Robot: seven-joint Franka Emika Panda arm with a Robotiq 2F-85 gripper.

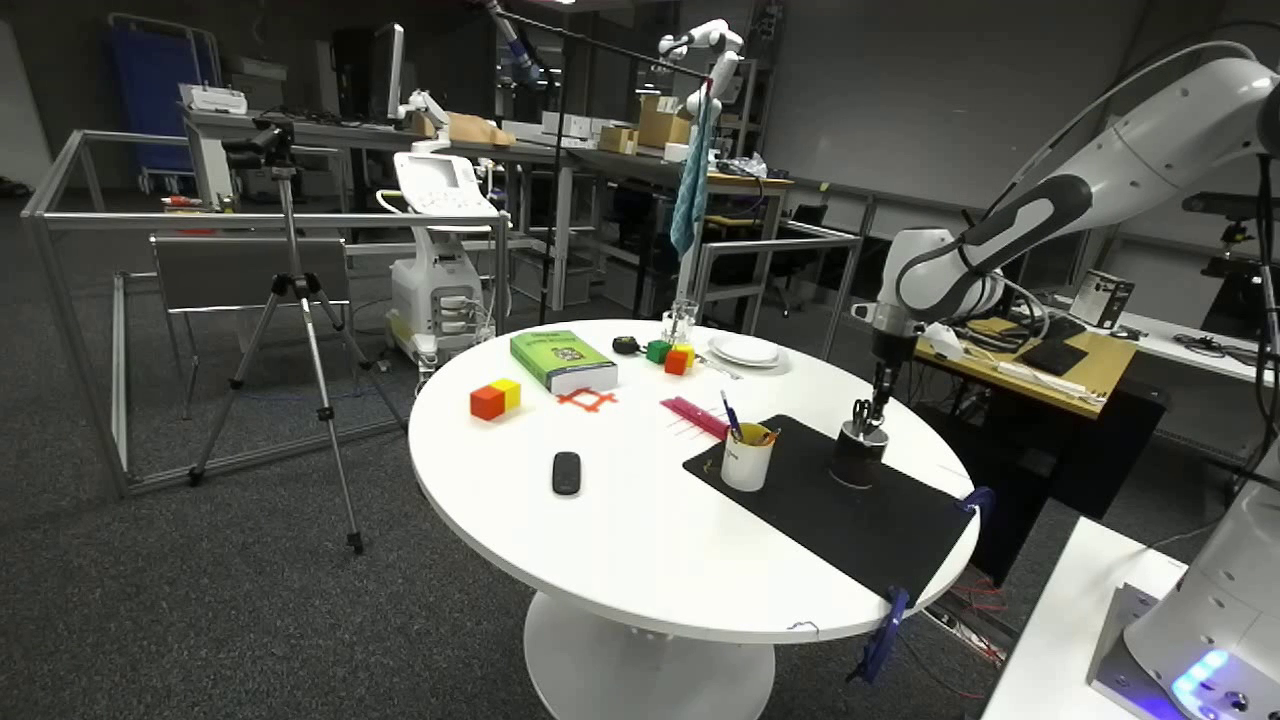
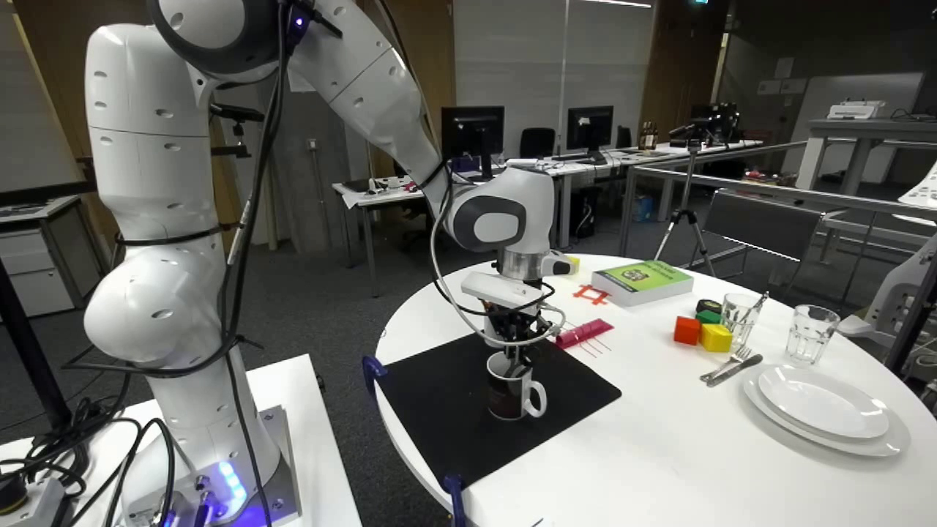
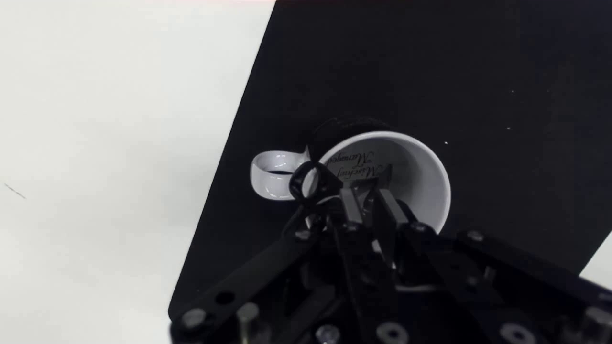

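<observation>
A dark mug (image 2: 505,395) with a white rim and handle stands upright on the black mat (image 2: 430,413). Black-handled scissors (image 1: 863,415) stick up out of it; one handle loop (image 3: 297,184) shows over the rim beside the mug's handle. My gripper points down at the mug's mouth, its fingertips over the opening. A narrow gap parts the fingers (image 3: 351,207), and something dark shows in or behind it. The rest of the scissors is hidden by the gripper, so whether the fingers touch them cannot be made out.
A white cup of pens (image 1: 746,466) stands near the mug on the mat's edge. Elsewhere on the round table (image 1: 600,540) lie a green book (image 1: 561,360), a black mouse (image 1: 566,473), coloured blocks and white plates (image 2: 826,408). The table's front is mostly clear.
</observation>
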